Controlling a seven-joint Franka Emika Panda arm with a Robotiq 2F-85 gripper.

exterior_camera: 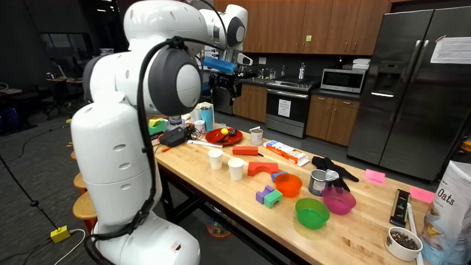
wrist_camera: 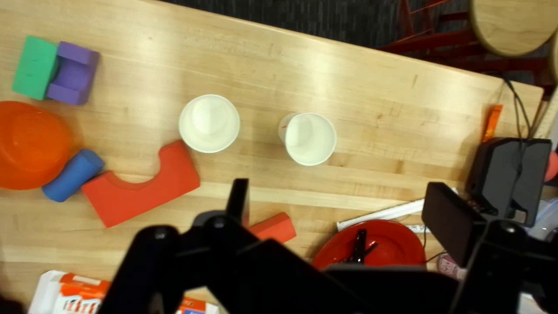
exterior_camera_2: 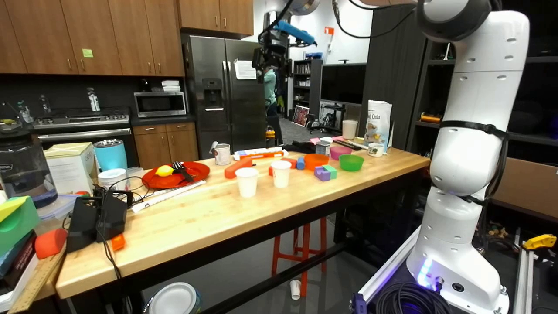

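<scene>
High above the table hangs my gripper, pointing down. Its two dark fingers stand wide apart in the wrist view, and nothing is between them. Below it, two white paper cups stand upright on the wooden table: one cup (wrist_camera: 209,123) close to the red arch block (wrist_camera: 141,191), the other cup (wrist_camera: 311,139) to its right. Both look empty from above. A red block (wrist_camera: 274,228) lies partly hidden behind a finger. The red plate (exterior_camera_2: 201,170) carries a yellow lemon-like item (exterior_camera_2: 165,170) and black utensils (exterior_camera_2: 182,170).
Green (exterior_camera: 312,212), orange (exterior_camera: 289,185) and magenta (exterior_camera: 339,201) bowls cluster with small blocks and an open can (exterior_camera: 318,182). A black device (exterior_camera_2: 99,215) with cables crowds one end. Bare wood lies along the stool-side edge.
</scene>
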